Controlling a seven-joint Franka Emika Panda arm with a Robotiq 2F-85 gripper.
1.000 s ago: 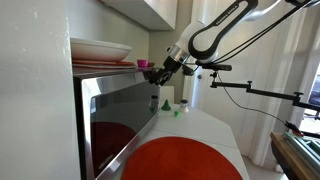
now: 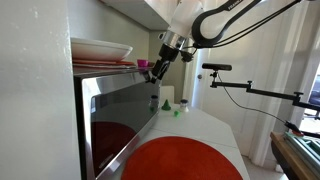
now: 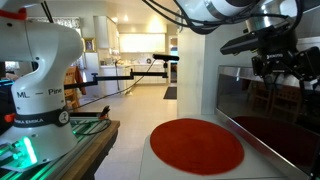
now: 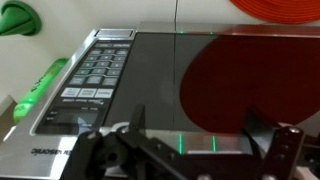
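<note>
A microwave (image 2: 122,105) with a dark, reflective door stands along the counter's side. In the wrist view its door (image 4: 160,80) fills the middle, with the button panel (image 4: 98,75) toward the left. My gripper (image 2: 152,76) is near the top front edge of the microwave, toward its far end. In the wrist view the gripper is open, its fingers spread wide with nothing between them. Whether the fingers touch the microwave cannot be made out. A large red round mat (image 2: 180,160) lies flat on the white counter before the door.
A pink cup (image 2: 142,63) and a pale dish (image 2: 100,52) rest on top of the microwave. Beyond its far end are a green bottle (image 4: 38,92) and small items. White counter (image 2: 205,125) past the mat is clear.
The arm's upper links have shifted and risen slightly, coming a little nearer the camera. My gripper has moved only slightly near the microwave's top edge. Dishes and mat have stayed put.
</note>
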